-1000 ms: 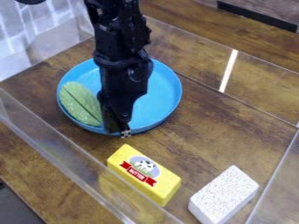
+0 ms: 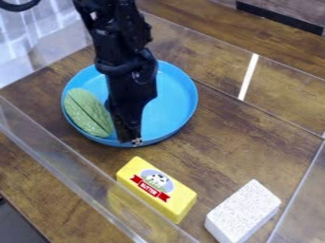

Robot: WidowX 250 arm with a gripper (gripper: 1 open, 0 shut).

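My black gripper (image 2: 124, 128) reaches down from the top into a blue bowl (image 2: 172, 109), its fingertips low inside near the front rim and shut. A pale green leafy piece, like cabbage (image 2: 86, 112), lies in the bowl's left side, just left of the fingers. Whether the fingers touch it is hard to tell.
A yellow butter box (image 2: 156, 188) sits in front of the bowl, with a white block (image 2: 241, 211) at the lower right. Clear plastic walls run along the left and right. The wooden table (image 2: 254, 123) is bare to the right of the bowl.
The gripper has shifted very slightly in the bowl. The bowl, green piece, box and block look unmoved.
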